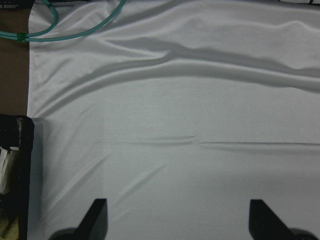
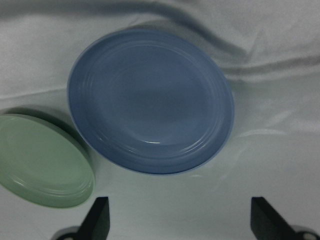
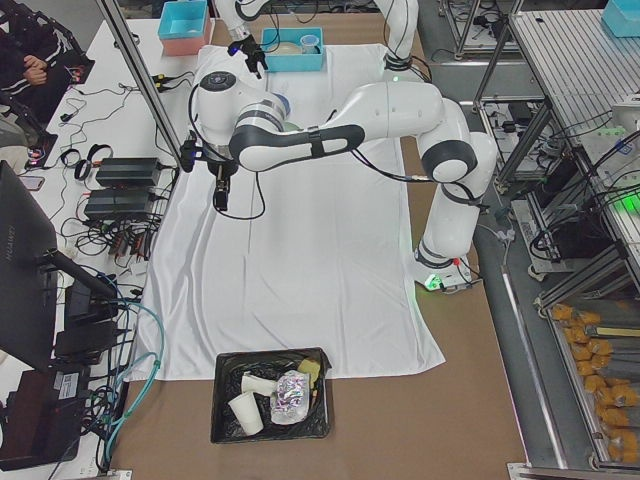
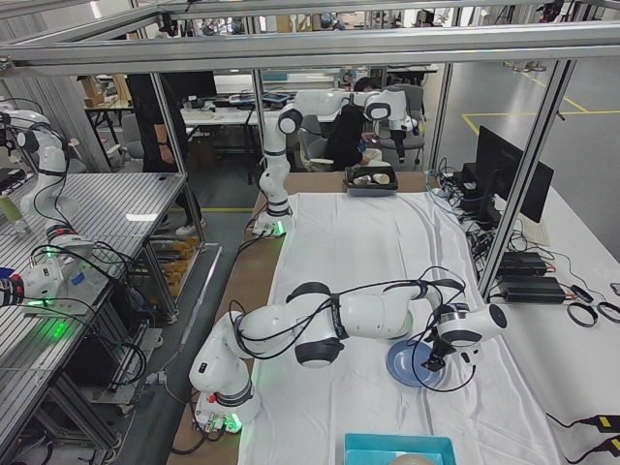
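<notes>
A blue plate [image 2: 150, 100] lies on the white cloth in the right wrist view, with a green plate [image 2: 40, 160] just left of it, overlapping or touching its edge. My right gripper hangs open above them with nothing between its fingers. My left gripper stands open over empty cloth [image 1: 200, 110], a black bin [image 1: 25, 175] at the left edge of its view. In the camera right view the blue plate [image 4: 403, 373] is partly hidden by the near arm.
A turquoise box [image 4: 397, 444] sits at one end of the cloth. The black bin [image 3: 270, 425], holding white cups and crumpled packaging, sits at the other. The cloth's middle is clear; cables and a monitor [image 3: 25, 270] line one side.
</notes>
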